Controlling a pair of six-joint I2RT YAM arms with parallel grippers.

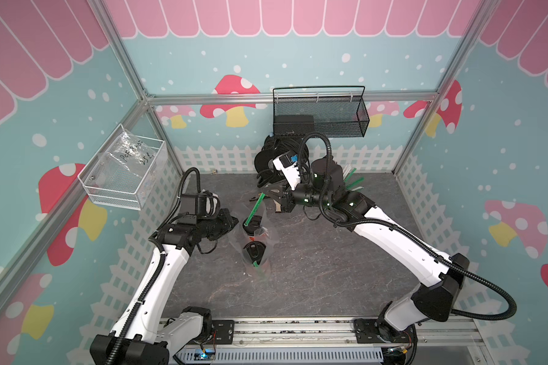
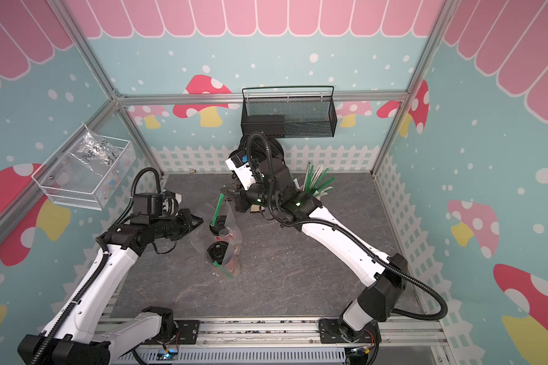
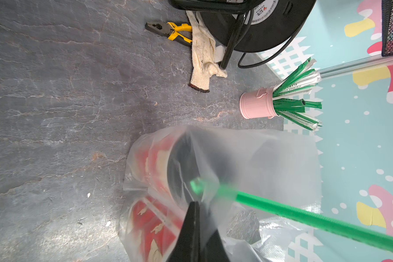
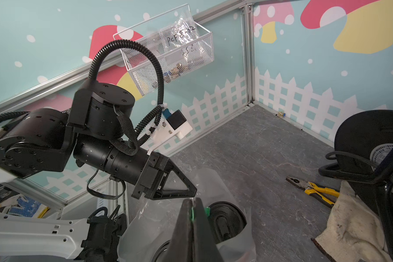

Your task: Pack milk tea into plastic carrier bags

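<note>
Two cups with black lids, a far lid (image 1: 252, 225) and a near lid (image 1: 254, 252), stand inside a clear plastic bag (image 2: 230, 226). Low at the bag's near side shows a green-wrapped straw (image 1: 256, 264). My left gripper is shut at the bag's rim, where the film gathers at its fingertips. Above the bag, my right gripper (image 1: 266, 189) is shut on the end of another green straw (image 2: 218, 209), which slants down toward the far lid. In the left wrist view this straw (image 3: 301, 215) crosses the bag's mouth, its lower end behind hazy film.
A pink bucket (image 3: 256, 104) of wrapped straws stands at the back, with a glove (image 3: 201, 61), pliers (image 3: 168, 31) and a black cable reel (image 3: 266, 21) near it. White basket (image 1: 124, 173) and black basket (image 1: 322, 118) hang on the walls. The front right table is clear.
</note>
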